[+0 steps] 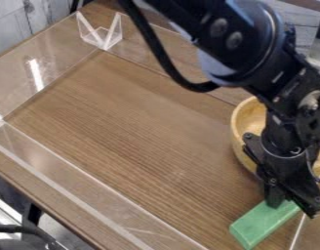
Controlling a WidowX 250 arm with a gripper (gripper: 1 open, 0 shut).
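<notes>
My black gripper (280, 190) is low at the right, its tips just over the upper end of a green rectangular object (257, 227) on the wooden table (110, 137). It looks shut; whether anything is between its fingers is hidden. Behind it a yellow bowl (241, 123) is partly covered by the arm.
The middle and left of the table are clear. A clear plastic holder (100, 31) stands at the back left. Raised edges border the table at the left and front left.
</notes>
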